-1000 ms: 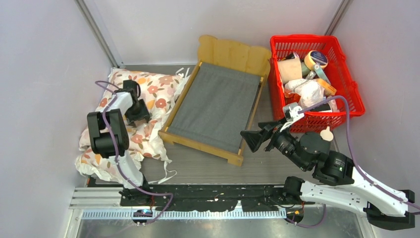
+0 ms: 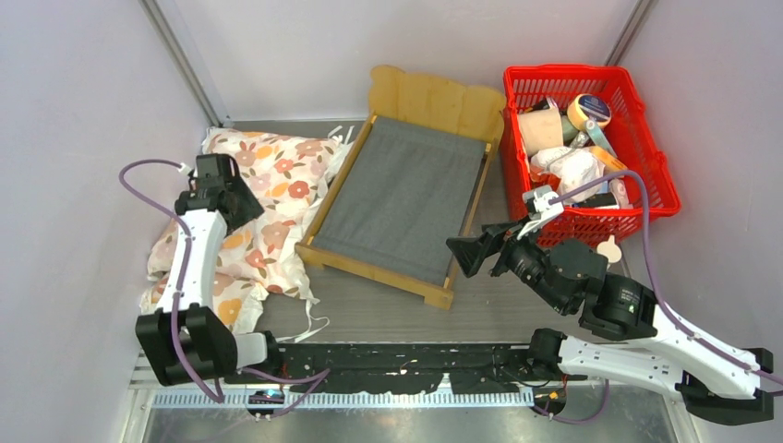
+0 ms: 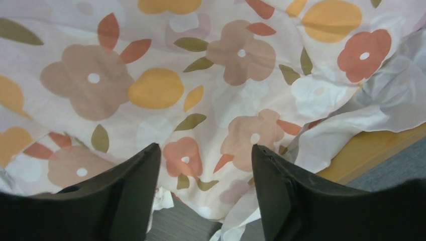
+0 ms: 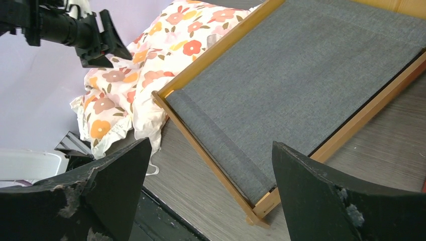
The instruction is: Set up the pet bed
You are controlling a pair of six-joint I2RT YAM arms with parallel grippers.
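A wooden pet bed frame [image 2: 402, 194] with a grey fabric base stands in the middle, its scalloped headboard [image 2: 436, 101] at the back. The floral cushion [image 2: 284, 166] lies rumpled on the floor left of the frame, one edge resting against the side rail. My left gripper [image 2: 247, 212] hangs above the cushion; in the left wrist view its fingers [image 3: 143, 173] are apart, with no cloth caught between them. To the right of the frame's front corner, my right gripper [image 2: 471, 258] is open and empty, held above the floor.
A red basket [image 2: 651, 152] full of tape rolls and other items stands at the back right, behind the right arm. White ties [image 2: 312, 323] trail from the cushion's front. Grey floor [image 2: 369, 309] is bare in front of the frame, and walls close in both sides.
The left arm has swung left and lifted off the cushion's middle, and its fingers look wider. The right arm has shifted only slightly. Frame and cushion look nearly the same.
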